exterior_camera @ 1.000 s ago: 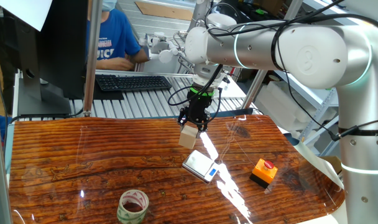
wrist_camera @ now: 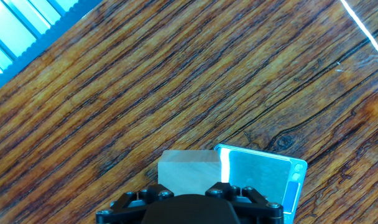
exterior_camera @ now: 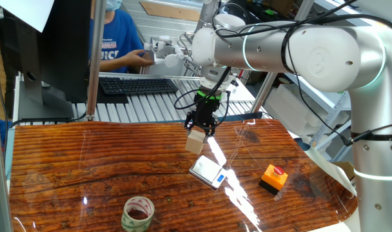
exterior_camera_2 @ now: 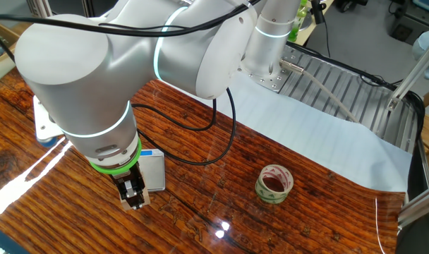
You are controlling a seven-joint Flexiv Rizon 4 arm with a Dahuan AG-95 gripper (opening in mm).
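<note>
A pale, light wooden-looking block [exterior_camera: 195, 142] sits at the fingertips of my gripper [exterior_camera: 199, 129], which is shut on it. In the wrist view the block [wrist_camera: 189, 171] spans the space between the two black fingers, one on each side. From the other side, the block [exterior_camera_2: 127, 205] shows only in part, behind the dark fingers of my gripper [exterior_camera_2: 135, 202]. Close by lies a small silver scale [exterior_camera: 209, 171] with a blue display; the wrist view has the scale [wrist_camera: 257, 174] just right of the block. Whether the block touches the table is hard to tell.
A roll of tape [exterior_camera: 138, 214] stands near the front edge of the wooden table [exterior_camera: 73, 167]. An orange box with a red button [exterior_camera: 273, 178] is right of the scale. The table's left part is clear. A keyboard [exterior_camera: 138, 86] and a person are behind it.
The arm, block and scale look unmoved. Only the person's hands and arms in the background have shifted.
</note>
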